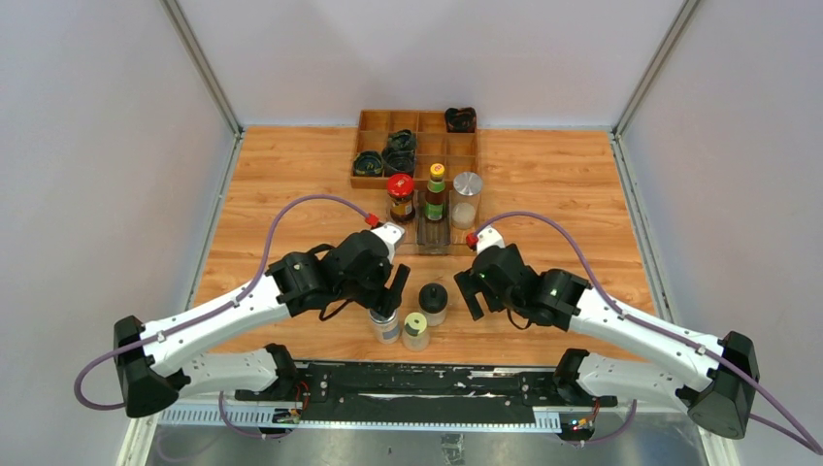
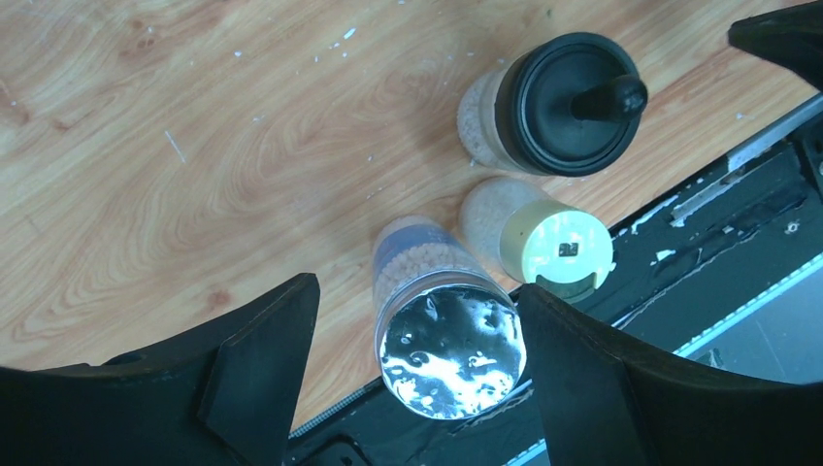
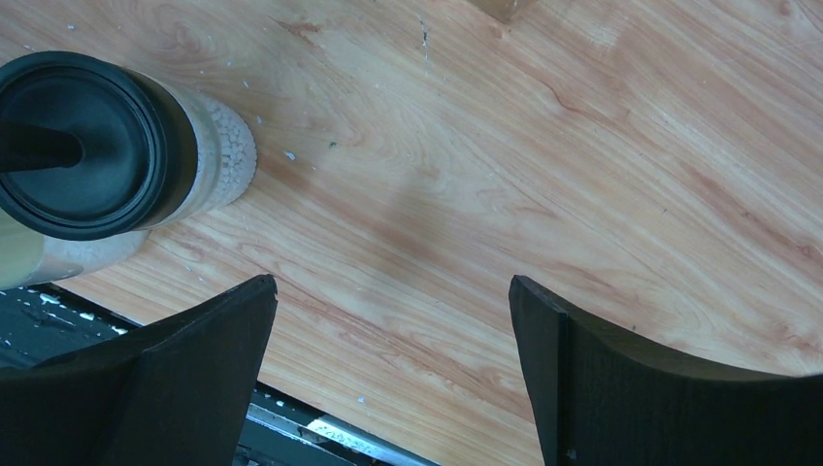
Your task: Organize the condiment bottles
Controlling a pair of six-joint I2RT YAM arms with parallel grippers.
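My left gripper (image 1: 390,289) hangs over the silver-lidded shaker (image 2: 451,349); in the left wrist view its open fingers flank that lid. Beside it stand a cream-lidded shaker (image 1: 415,332) and a black-lidded jar (image 1: 433,301). My right gripper (image 1: 468,294) is open right of the black-lidded jar, empty between its fingers. Behind, a clear acrylic rack (image 1: 433,248) holds a red-lidded jar (image 1: 401,199), a yellow-capped bottle (image 1: 436,194) and a tall silver-lidded jar (image 1: 466,199).
A wooden compartment tray (image 1: 432,121) with dark objects in several cells sits at the back. The table (image 1: 563,184) is clear on both sides. A dark rail (image 1: 427,379) runs along the front edge.
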